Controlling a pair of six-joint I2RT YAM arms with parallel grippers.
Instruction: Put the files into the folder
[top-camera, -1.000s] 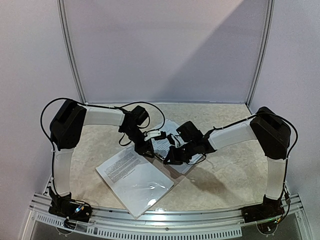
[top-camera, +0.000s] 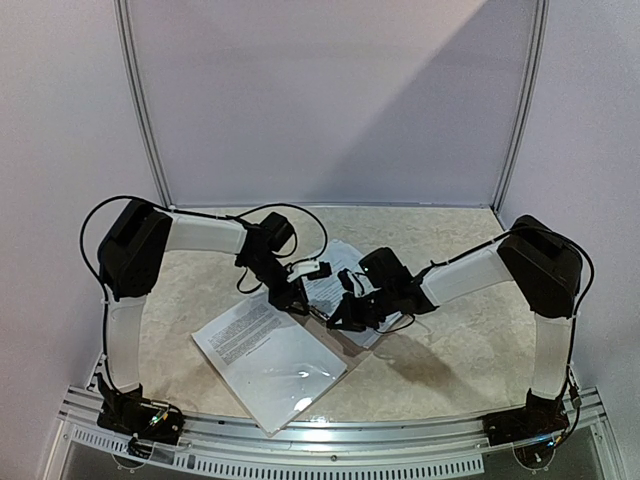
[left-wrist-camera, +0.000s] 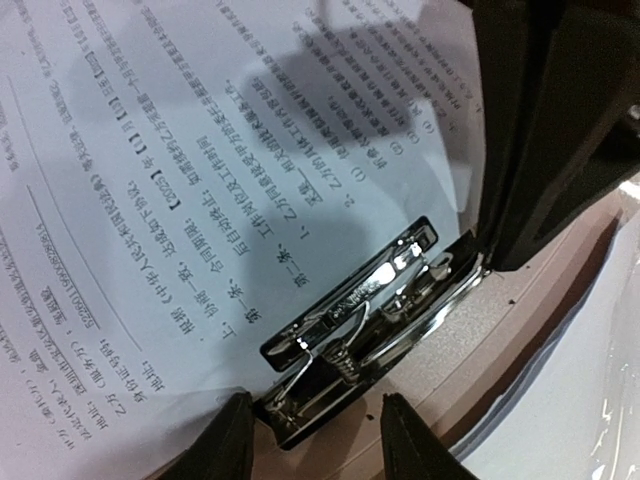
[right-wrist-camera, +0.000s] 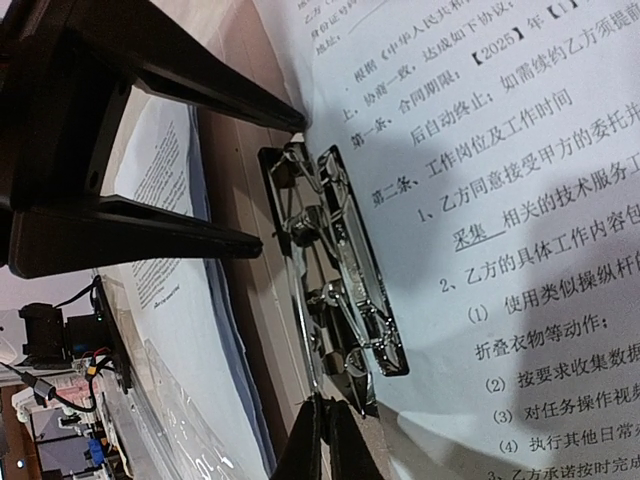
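Note:
The open folder (top-camera: 330, 340) lies across the table's front middle. On its far side are the printed files (left-wrist-camera: 180, 150), flat, with their edge beside the folder's metal clip (left-wrist-camera: 350, 320). The clip's bar lies over the sheets' edge. Left gripper is open at one end of the clip, its fingers (left-wrist-camera: 228, 440) apart on either side of that end. At the clip's opposite end is the right gripper, with narrow fingers (right-wrist-camera: 345, 450) close together against the metal. Whether they pinch the clip there is hidden.
The folder's near half bears a printed sheet (top-camera: 255, 345) under shiny clear plastic. Both arms meet closely over the clip, with little room between the grippers. The table (top-camera: 450, 360) is bare at the right.
My right arm's wrist has shifted and tilted slightly near the clip. The left arm, the folder and the files look unmoved.

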